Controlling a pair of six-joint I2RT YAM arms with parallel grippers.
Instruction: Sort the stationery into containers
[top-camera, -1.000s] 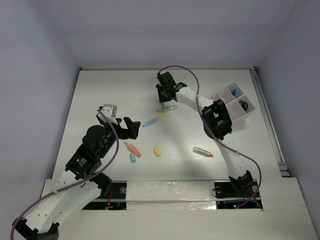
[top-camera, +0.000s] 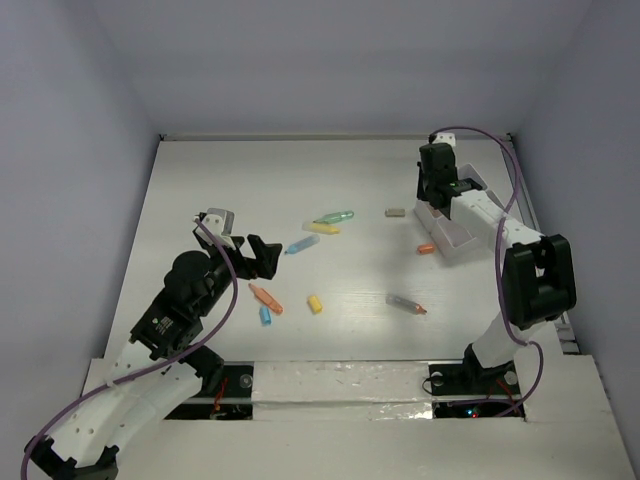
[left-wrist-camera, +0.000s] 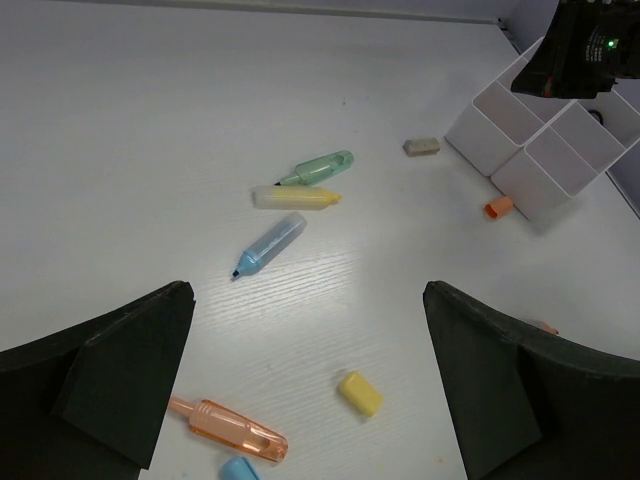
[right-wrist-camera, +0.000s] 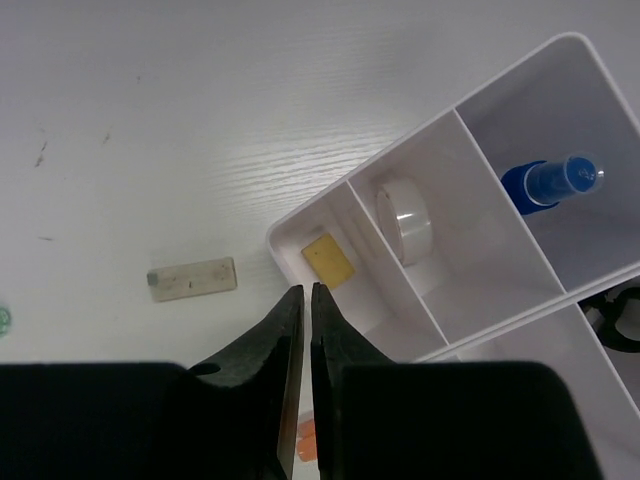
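Note:
My right gripper is shut above the white compartment container (right-wrist-camera: 510, 300); whatever it holds is hidden. Inside lie a yellow block (right-wrist-camera: 327, 259), a clear tape roll (right-wrist-camera: 405, 225) and blue items (right-wrist-camera: 545, 183). My left gripper stands open over the left of the table, empty. Loose on the table are a green piece (left-wrist-camera: 320, 168), yellow (left-wrist-camera: 290, 197) and blue (left-wrist-camera: 268, 245) marker-like pieces, an orange one (left-wrist-camera: 230, 428), a grey one (top-camera: 405, 304), a yellow block (left-wrist-camera: 360, 393), a small blue piece (left-wrist-camera: 240, 470), a grey bar (right-wrist-camera: 192, 279) and a small orange piece (top-camera: 424, 249).
Walls (top-camera: 80, 180) bound the table on the sides and back. The back left of the table (top-camera: 215, 175) is clear, as is the middle between the loose pieces and the container. A dark looped item (right-wrist-camera: 610, 325) sits in one compartment.
My right gripper has moved rightward from above the green piece at the back middle to over the container. The left arm has stayed still.

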